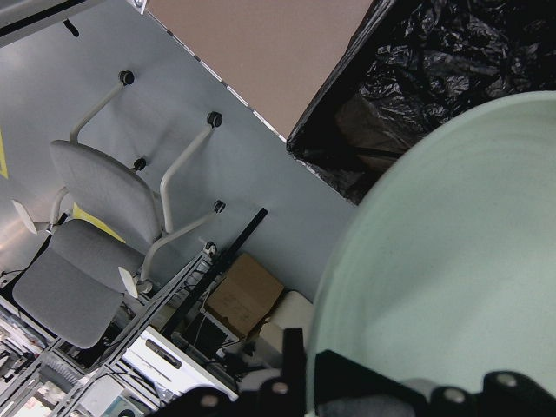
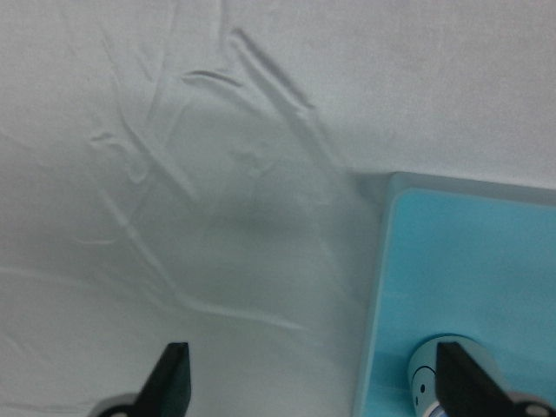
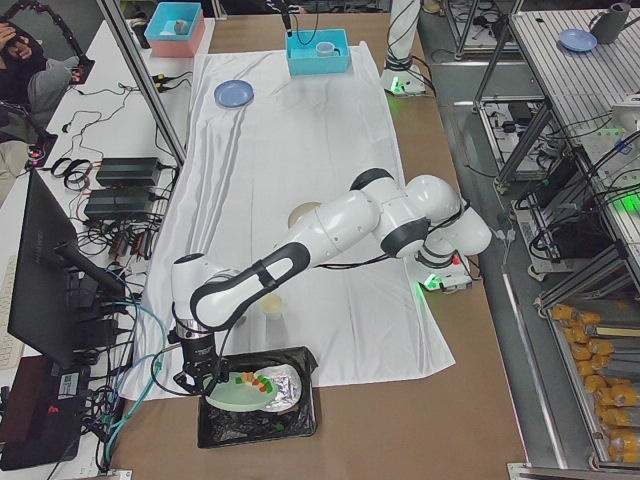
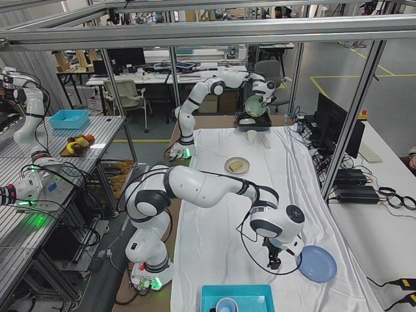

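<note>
My left gripper (image 3: pixel 204 376) is shut on the rim of a pale green plate (image 1: pixel 443 252), tilted over a black-lined bin (image 3: pixel 255 430); orange and green pieces (image 3: pixel 258 382) show on it, and foil (image 3: pixel 286 386) lies in the bin. In the left wrist view the plate fills the lower right. My right gripper is open above the white cloth beside a blue tray (image 2: pixel 469 252), which holds a cup (image 4: pixel 226 306) with a face on it.
A blue plate (image 4: pixel 315 263) lies on the cloth near the right arm, and a tan plate (image 4: pixel 236 166) sits mid-table. Much of the white cloth is clear. A monitor (image 3: pixel 45 280) stands on the side desk.
</note>
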